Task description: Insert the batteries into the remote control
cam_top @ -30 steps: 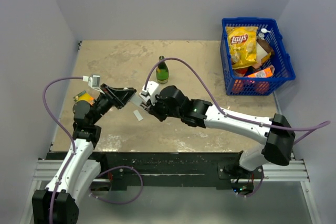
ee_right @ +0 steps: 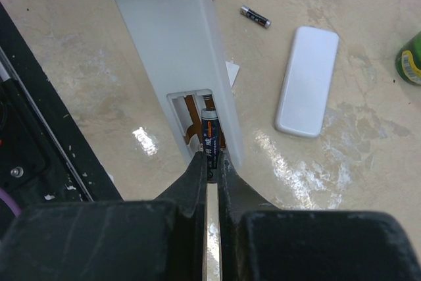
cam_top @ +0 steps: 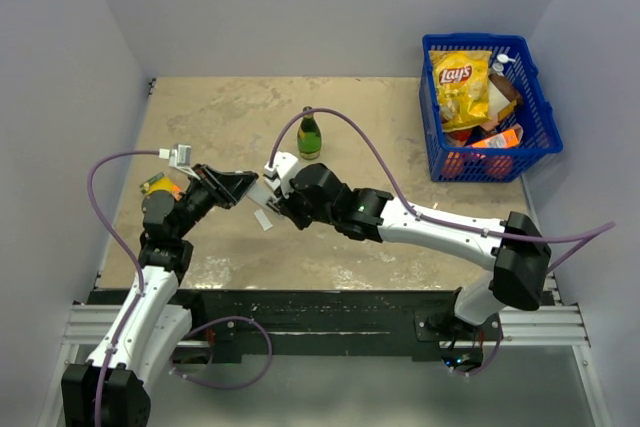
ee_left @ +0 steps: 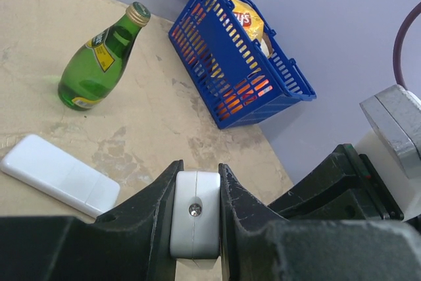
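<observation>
My left gripper is shut on the white remote, which in the right wrist view (ee_right: pixel 171 37) hangs with its open battery compartment facing my right gripper. That gripper is shut on a battery (ee_right: pixel 210 129), which lies partly inside the compartment; whether it is seated cannot be told. A white battery cover or similar slab (ee_right: pixel 307 80) lies on the table (ee_right: pixel 342 182), with two loose batteries (ee_right: pixel 255 16) nearby, one partly hidden. In the top view both grippers meet over the middle-left of the table.
A green bottle (cam_top: pixel 309 135) stands behind the grippers. A blue basket (cam_top: pixel 440 157) with snacks sits at the back right. A yellow item (cam_top: pixel 160 187) lies at the left, behind the left arm. The front right of the table is clear.
My right arm has shifted slightly, its elbow and cable a little to the left. The left arm looks unmoved.
</observation>
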